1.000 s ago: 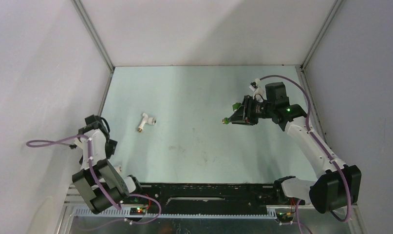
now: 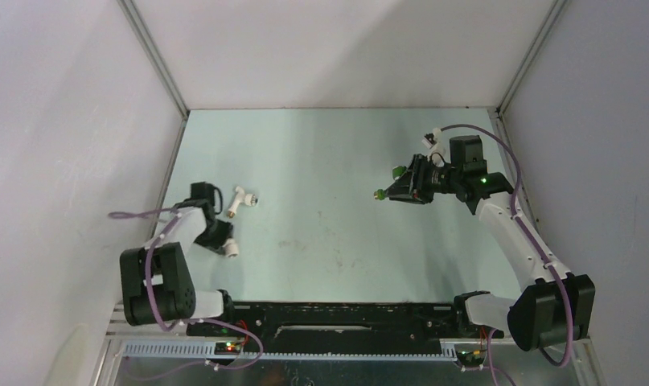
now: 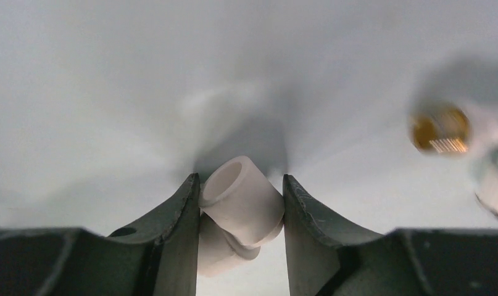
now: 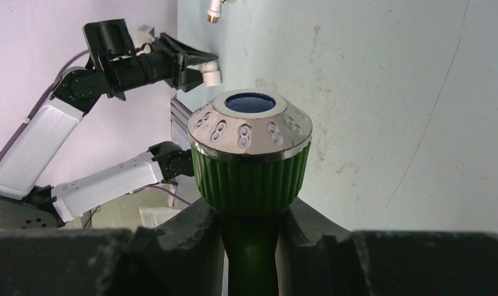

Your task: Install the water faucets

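My left gripper is shut on a white pipe fitting [image 3: 245, 200] whose round open end faces forward. In the top view this fitting [image 2: 232, 248] shows at the fingers' lower right, and the arm is blurred. A white faucet [image 2: 242, 200] with a brass end lies on the table, up and to the right of that gripper. On the right side my right gripper [image 2: 395, 183] is shut on a green tap part [image 4: 251, 179]. Its ribbed knob with a silver, dotted cap and blue centre points up in the right wrist view. Another green piece [image 2: 398, 172] shows on the gripper's far side.
The middle of the pale table [image 2: 329, 201] is bare apart from faint marks. White walls [image 2: 345, 52] close off the back and both sides. A black frame [image 2: 337, 322] runs along the front edge.
My left gripper has come from the left wall towards the right, bringing the white fitting nearer the faucet. The right gripper has shifted slightly to the right, still gripping the green part.
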